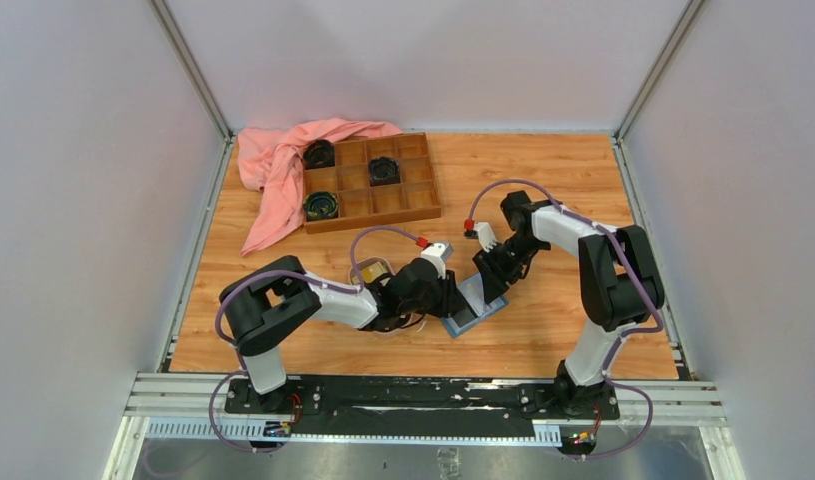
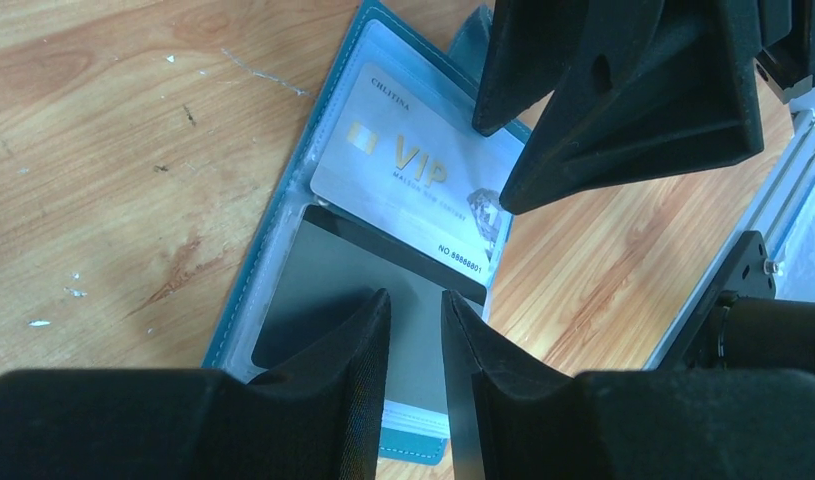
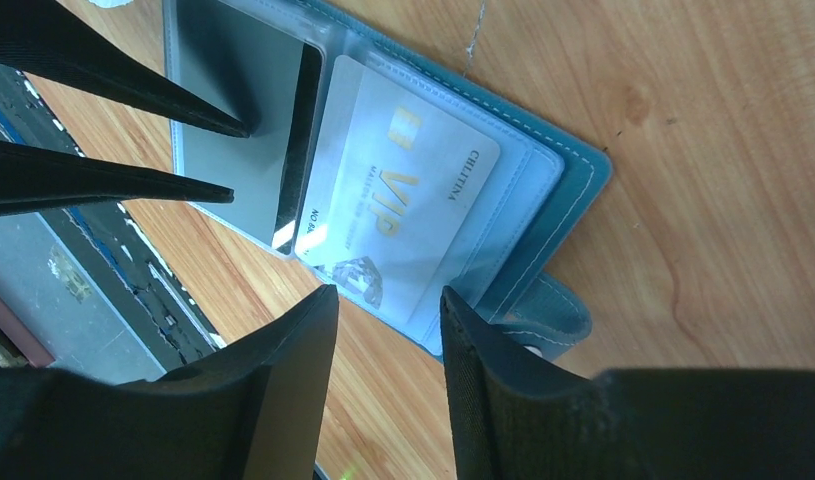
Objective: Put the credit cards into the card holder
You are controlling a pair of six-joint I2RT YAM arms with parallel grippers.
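Note:
The teal-edged card holder (image 2: 279, 200) lies open and flat on the table, a clear pocketed panel facing up. A white VIP card (image 2: 413, 170) lies in one pocket, and beside it a dark grey card (image 2: 313, 280) fills the other. Above the grey card stands my left gripper, its fingertips a narrow gap apart; I see nothing clearly pinched between them, and contact with the holder cannot be judged. My right gripper is part open at the VIP card's side edge, fingertips apart, no card held between them.
A round container with something yellow (image 1: 373, 272) inside is partly hidden behind the left arm. Farther back are a wooden compartment tray (image 1: 373, 222) with black round objects and a pink cloth (image 1: 273, 190). The far right tabletop is clear.

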